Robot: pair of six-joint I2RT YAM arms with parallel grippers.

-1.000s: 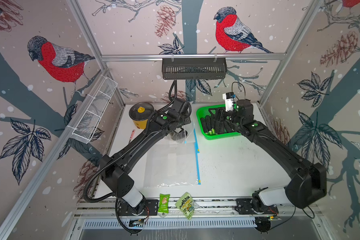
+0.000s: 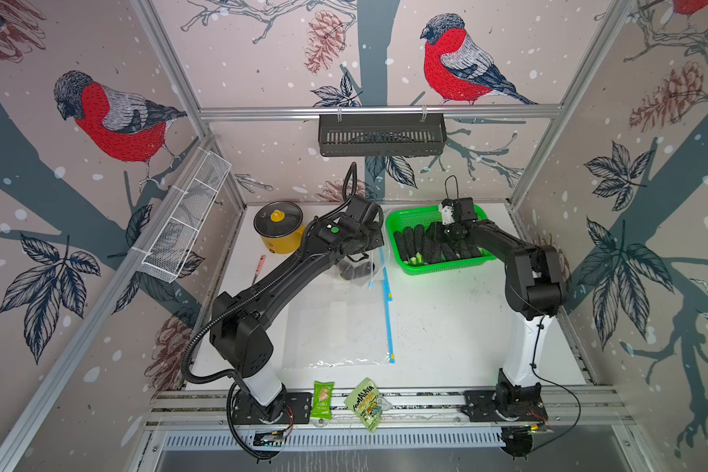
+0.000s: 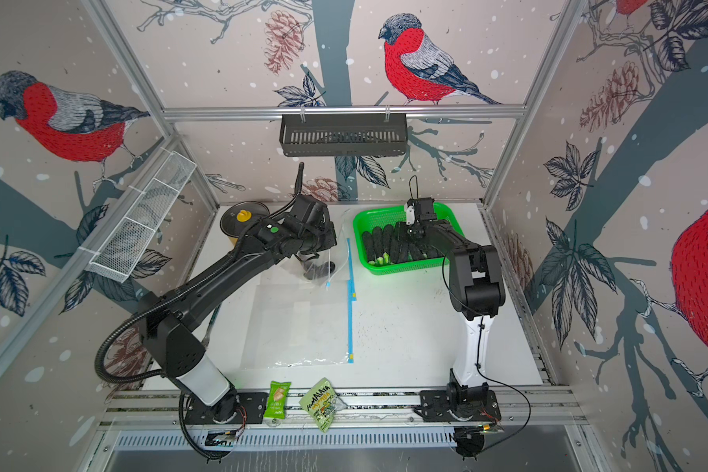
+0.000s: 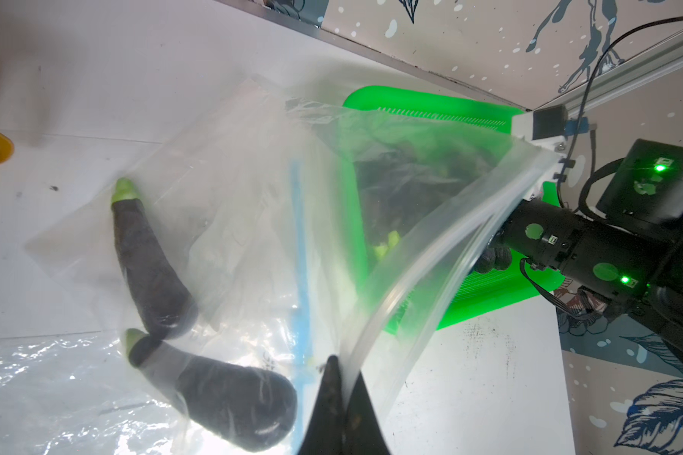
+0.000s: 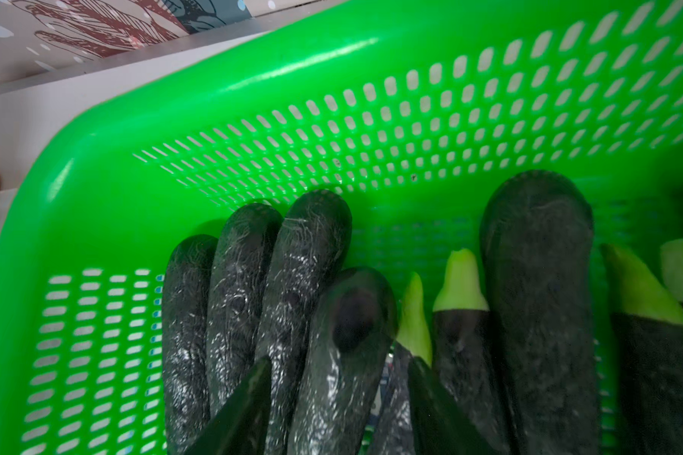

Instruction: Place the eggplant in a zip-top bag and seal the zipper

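Note:
In the left wrist view my left gripper is shut on the raised edge of a clear zip top bag (image 4: 243,250), which has a blue zipper strip. Two dark eggplants (image 4: 231,398) with green stems show through its film. Over in the green basket (image 5: 372,53), several eggplants (image 5: 539,303) lie side by side. My right gripper hangs low over them, its fingers (image 5: 252,402) spread to either side of one eggplant (image 5: 349,333). Whether they touch it cannot be told.
Flat on the front of the table lies a second clear bag (image 2: 330,330) with a blue zipper. A yellow pot (image 2: 281,236) stands at the back left, near a red-handled tool (image 2: 259,266). The table's front right is bare.
My right arm has swung left and down, bringing its gripper low into the basket. The left arm shifted slightly to the right, with the bag's edge in its gripper.

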